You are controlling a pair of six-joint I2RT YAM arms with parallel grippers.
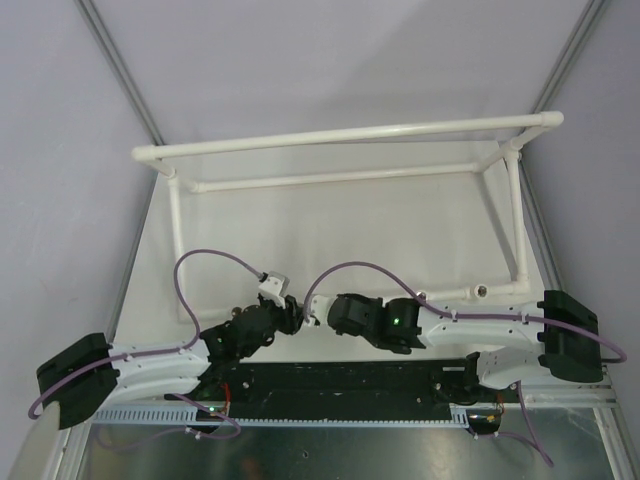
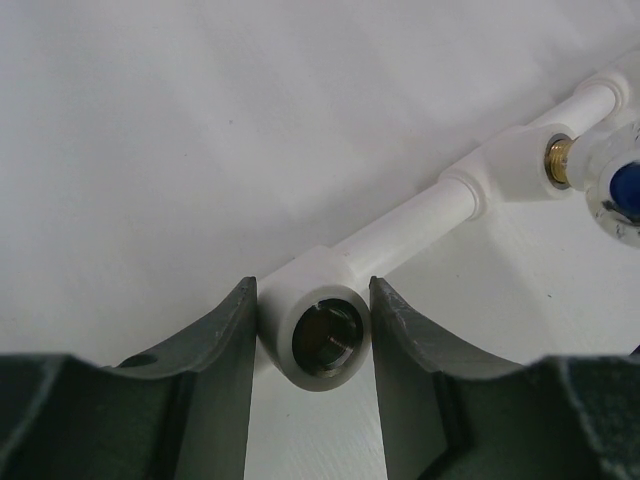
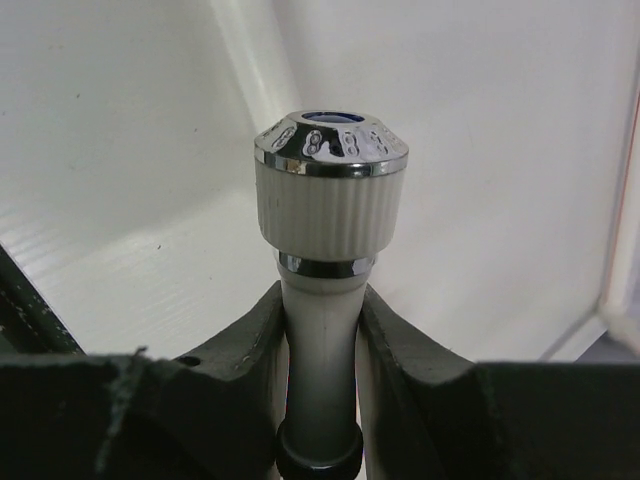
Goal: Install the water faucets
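Observation:
My left gripper (image 1: 293,314) has its fingers around a white pipe fitting (image 2: 300,280) with a dark open socket, in the left wrist view; whether it grips firmly is unclear. My right gripper (image 1: 320,310) is shut on a white faucet (image 3: 326,210) with a chrome ring and blue centre, its tip pointing up in the right wrist view. In the top view the two grippers are close together at the frame's lower pipe. Another faucet (image 2: 618,185) with a brass thread sits at a tee at the upper right of the left wrist view.
The white pipe frame (image 1: 347,133) spans the enclosure, its upper rails behind both arms. The back panel (image 1: 340,230) inside it is bare. A dark strip (image 1: 340,390) runs along the front.

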